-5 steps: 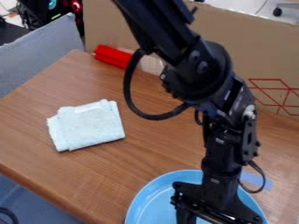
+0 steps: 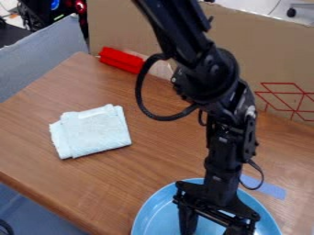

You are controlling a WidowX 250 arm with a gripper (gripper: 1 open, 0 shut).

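Observation:
My black gripper (image 2: 211, 213) is low over a light blue plate (image 2: 159, 218) at the bottom of the camera view, its fingers pointing down into the plate's area. The gripper covers much of the plate, and whether anything is between its fingers cannot be told. A folded white cloth (image 2: 88, 132) lies on the wooden table to the left, apart from the plate and gripper.
A red cylindrical object (image 2: 120, 60) lies at the back against a cardboard panel (image 2: 274, 70). A strip of blue tape (image 2: 267, 187) is right of the gripper. The wooden table (image 2: 55, 92) is clear around the cloth.
Since a second ago the gripper and arm have risen slightly and shifted a little left.

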